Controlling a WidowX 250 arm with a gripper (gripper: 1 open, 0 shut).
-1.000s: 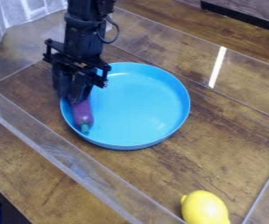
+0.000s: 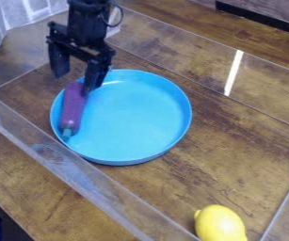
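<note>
My dark gripper (image 2: 79,58) is open at the upper left, just above the rim of a blue round tray (image 2: 134,118). A purple object (image 2: 73,104) with a greenish-teal lower tip lies in the left part of the tray, below the gripper and apart from it. Nothing shows between the fingers.
A yellow object (image 2: 218,223) lies at the lower right on the wooden table (image 2: 234,122). A clear plastic edge runs diagonally across the lower left. The table to the right of the tray is clear.
My gripper has risen away from the purple object, up and slightly left. The tray and purple object have shifted left since about a second ago.
</note>
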